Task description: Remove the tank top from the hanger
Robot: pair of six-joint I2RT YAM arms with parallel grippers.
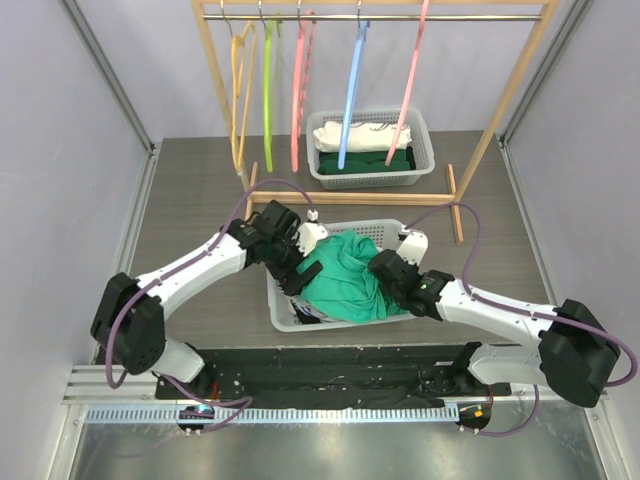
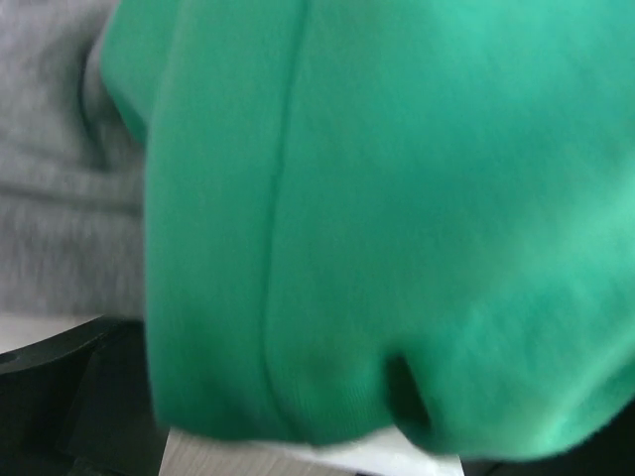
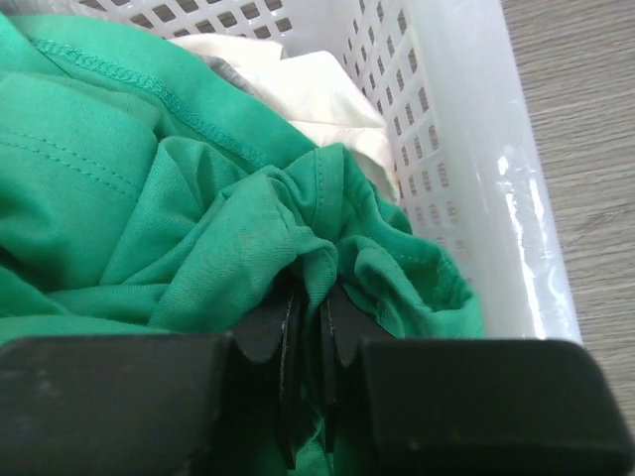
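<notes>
The green tank top (image 1: 345, 278) lies bunched in the near basket, over other clothes. My right gripper is shut on a fold of it near the basket's right wall. At the basket's left side my left gripper (image 1: 303, 278) stands open over the cloth's left edge. Green fabric (image 2: 367, 198) fills most of the left wrist view, hanging across the gap between the spread fingers. Several coloured hangers hang from the rail, among them a blue hanger (image 1: 352, 95) and a pink hanger (image 1: 297, 100); none shows in the tank top.
The near basket (image 1: 276, 305) also holds grey fabric (image 2: 69, 198) and white cloth (image 3: 317, 94). Behind the rack's lower bar (image 1: 340, 198) stands a second basket (image 1: 425, 150) with folded white and dark green clothes. Bare floor (image 1: 190, 200) lies to the left.
</notes>
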